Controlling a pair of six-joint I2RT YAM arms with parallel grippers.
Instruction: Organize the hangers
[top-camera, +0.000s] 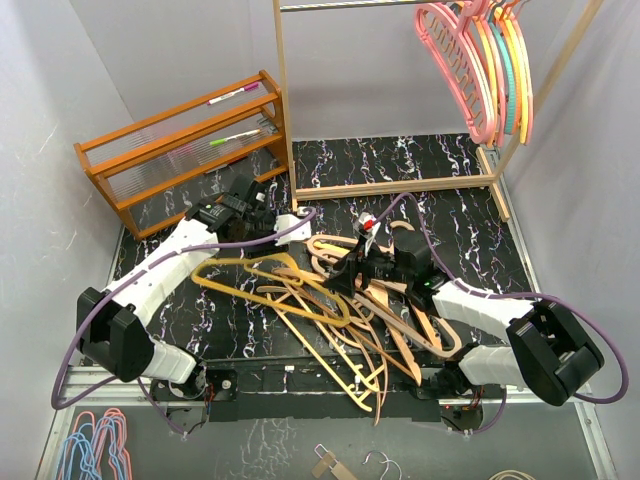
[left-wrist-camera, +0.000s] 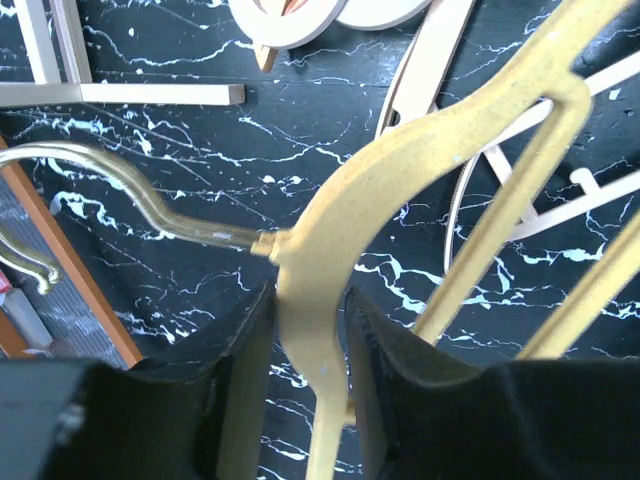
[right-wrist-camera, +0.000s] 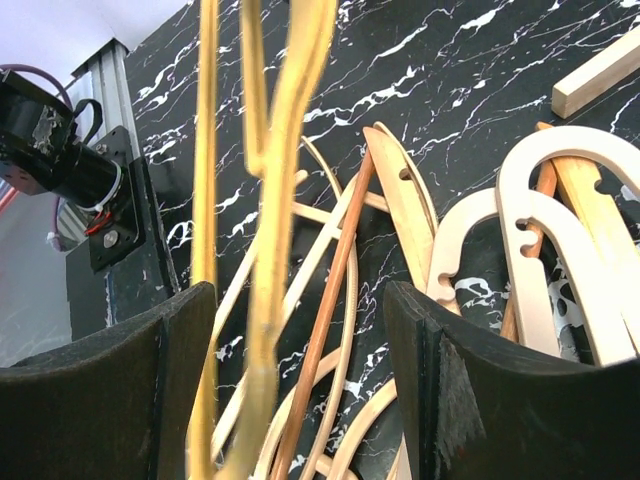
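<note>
A yellow hanger is raised at my left gripper; in the left wrist view its body and hook base pass between the open fingers of the left gripper. In the right wrist view part of that hanger, blurred, runs between the fingers of my right gripper, which are apart. The right gripper hovers at the hanger's right end, over a heap of peach and beige hangers. Whether it touches the hanger is unclear.
A wooden rack at the back carries pink, yellow and teal hangers at upper right. A wooden shelf stands back left. Bare dark marble lies left of the heap and in front of the rack.
</note>
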